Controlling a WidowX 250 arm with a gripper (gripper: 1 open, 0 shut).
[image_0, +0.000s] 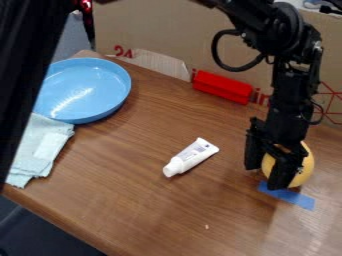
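The black gripper (273, 160) is low at the right, its fingers down around a round yellow object (298, 172) that lies on the wooden table partly over a strip of blue tape (294, 199). The gripper hides much of the yellow object; whether it is gripping it is unclear. A white tube (189, 157) lies left of the gripper.
A blue plate (83, 88) and a pale folded cloth (36, 148) are at the left. A red block (222, 86) lies at the back before a cardboard panel (170, 40). The table's middle and front are mostly clear.
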